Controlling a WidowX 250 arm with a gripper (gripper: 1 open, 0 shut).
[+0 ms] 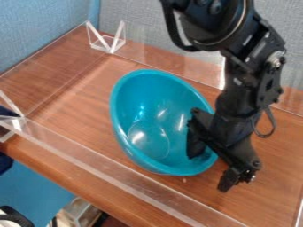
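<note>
A teal oval bowl (148, 111) rests on the wooden table (71, 89), its interior facing up toward the camera. The black gripper (217, 157) hangs at the bowl's right side, its fingers open, one over or against the right rim and the other lower, outside the bowl. Whether the fingers touch the bowl is hard to tell.
Clear plastic strips edge the table. A small clear plastic bracket (104, 40) stands at the back left. Grey and blue padded walls bound the back and left. Bare wood lies left of the bowl and at the front right.
</note>
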